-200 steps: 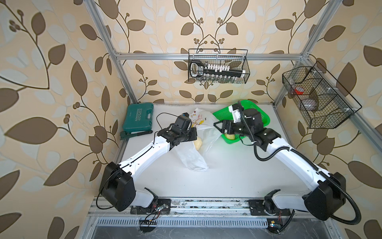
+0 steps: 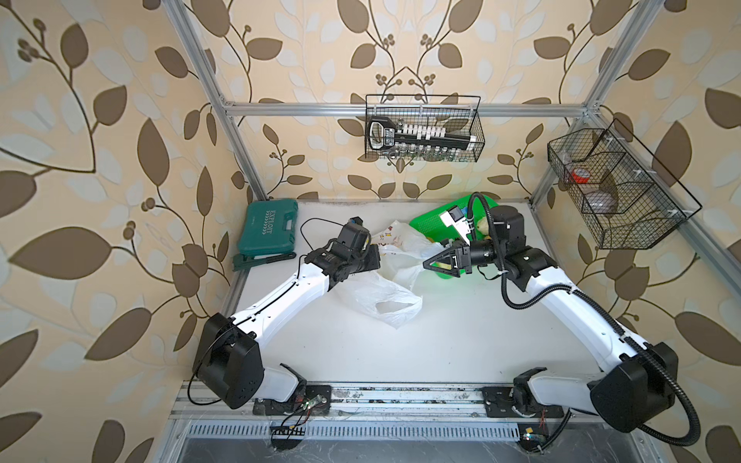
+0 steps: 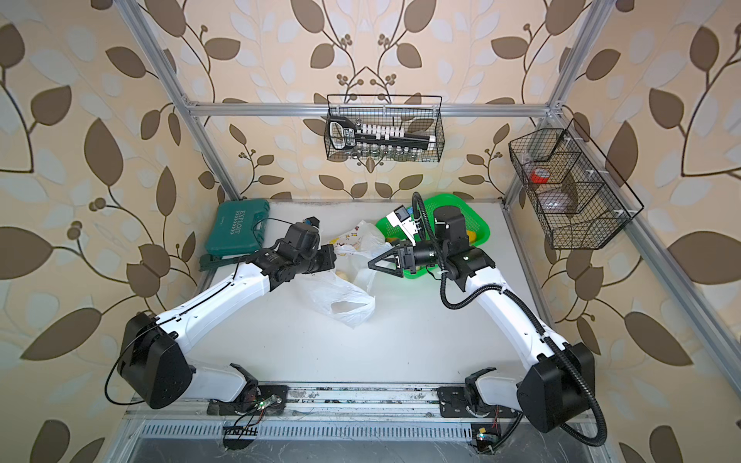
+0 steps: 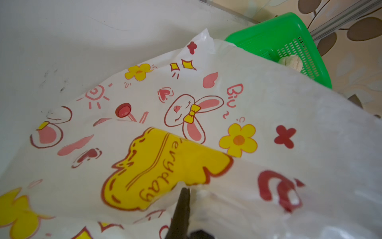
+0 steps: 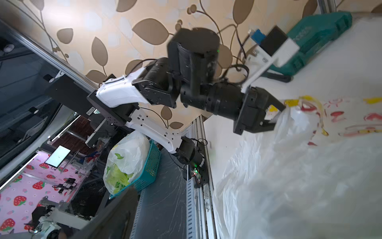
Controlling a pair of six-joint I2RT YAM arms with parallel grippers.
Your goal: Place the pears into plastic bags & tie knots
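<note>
A white plastic bag [image 2: 386,301] with red and yellow printing lies spread in the middle of the table, a loop handle toward the front. My left gripper [image 2: 370,258] is shut on the bag's film at its left side; the printed face fills the left wrist view. My right gripper [image 2: 430,264] is part open at the bag's right side, in front of a green basket [image 2: 432,216], with nothing clearly between its fingers. A pale fruit shows in the basket [image 4: 292,63] in the left wrist view, partly behind the bag. The bag's inside is mostly hidden.
A teal case [image 2: 266,227] and a dark tool [image 2: 270,257] lie at the back left. Wire racks [image 2: 424,142] hang on the walls above. The front of the table [image 2: 440,347] is clear.
My right gripper has dipped slightly and moved a little over the second. The bag's front has shifted and now shows a loop opening. The left arm is still.
</note>
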